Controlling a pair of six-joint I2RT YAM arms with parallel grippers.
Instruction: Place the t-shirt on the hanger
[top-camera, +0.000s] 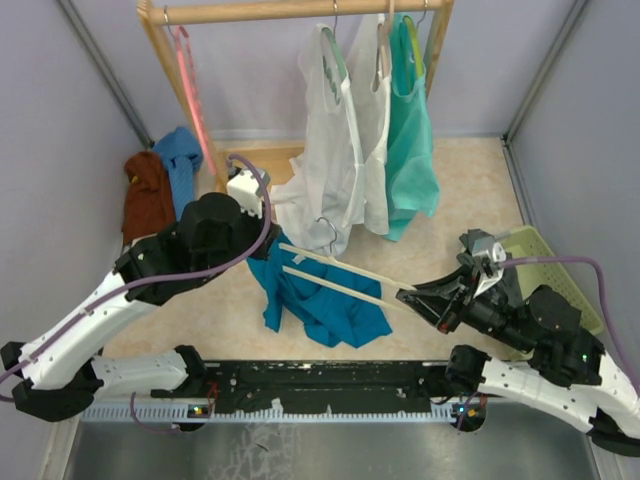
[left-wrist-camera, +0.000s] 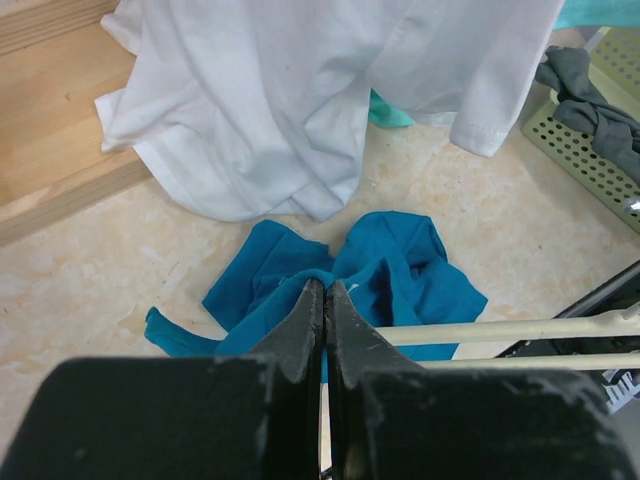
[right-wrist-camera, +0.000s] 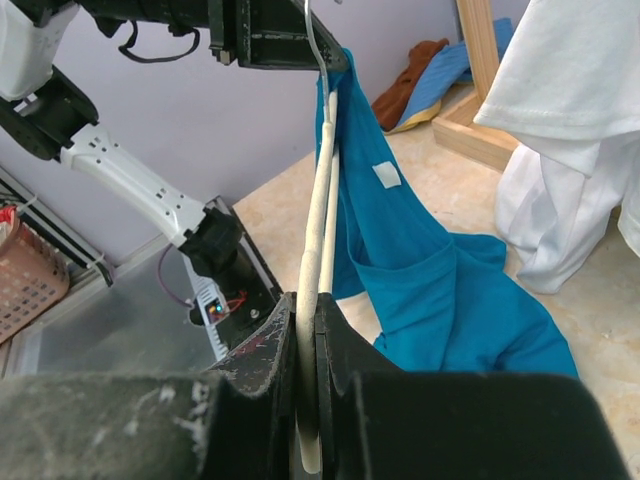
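The blue-teal t-shirt (top-camera: 325, 305) hangs from my left gripper, which is shut on a pinch of its cloth; the lower part spreads over the floor. A wooden hanger (top-camera: 345, 265) is gripped by one end in my right gripper, shut on it. Its two bars slant leftward above the shirt, and its metal hook (top-camera: 331, 237) points toward the rack. In the right wrist view, the hanger's far end meets the raised cloth just under the left fingers; how deep it sits inside the shirt is hidden. A white tag (right-wrist-camera: 387, 175) shows on the shirt.
Behind stands a wooden rack (top-camera: 250, 12) with white garments (top-camera: 325, 140), a mint garment (top-camera: 408, 150) and an empty pink hanger (top-camera: 194, 95). Brown cloth (top-camera: 152, 197) and blue cloth (top-camera: 180, 165) lie at left. A green basket (top-camera: 560, 280) sits at right.
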